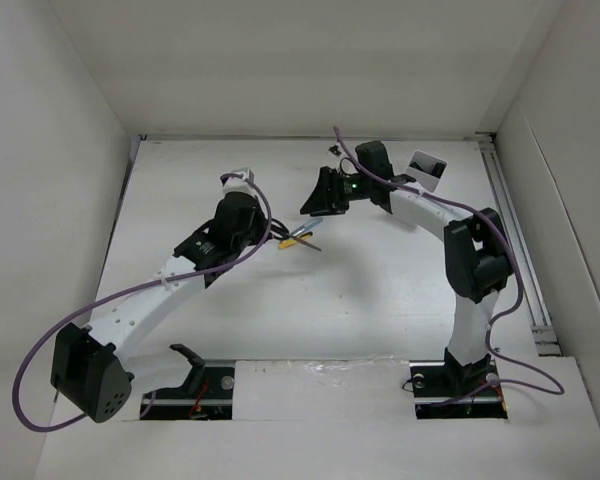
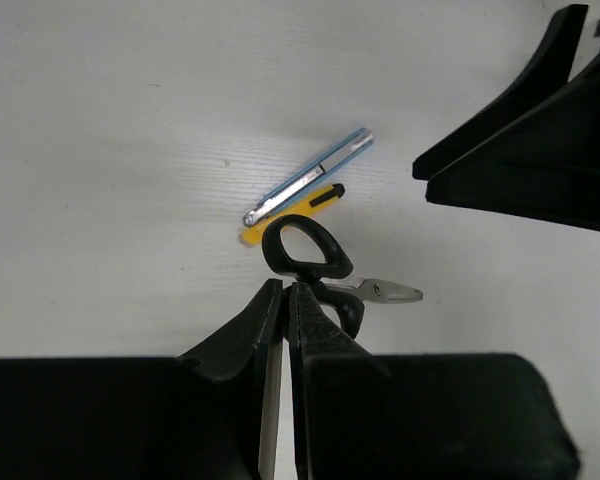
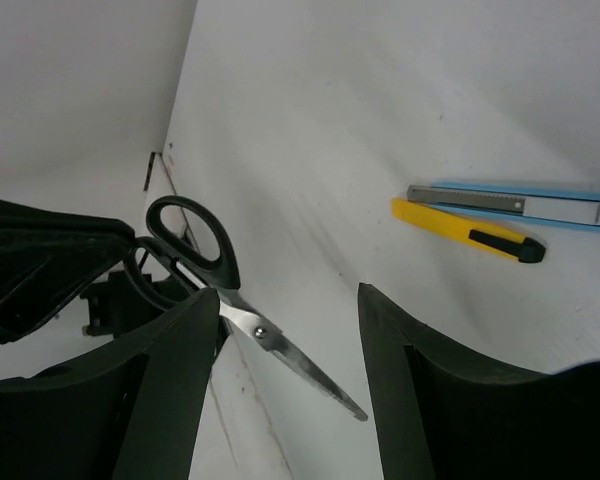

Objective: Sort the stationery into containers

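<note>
Black-handled scissors (image 2: 325, 250) are slipping free at the tip of my left gripper, which is shut on nothing; their steel blades (image 3: 310, 370) point down to the right. Below and behind lie a yellow box cutter (image 3: 450, 224) and a blue box cutter (image 2: 310, 175) side by side on the white table. My right gripper (image 1: 320, 200) hovers above and to the right of these, fingers apart and empty, facing toward the scissors.
A white container (image 1: 427, 164) stands at the back right, partly behind the right arm. The table (image 1: 340, 310) is clear at the front middle and on the far left.
</note>
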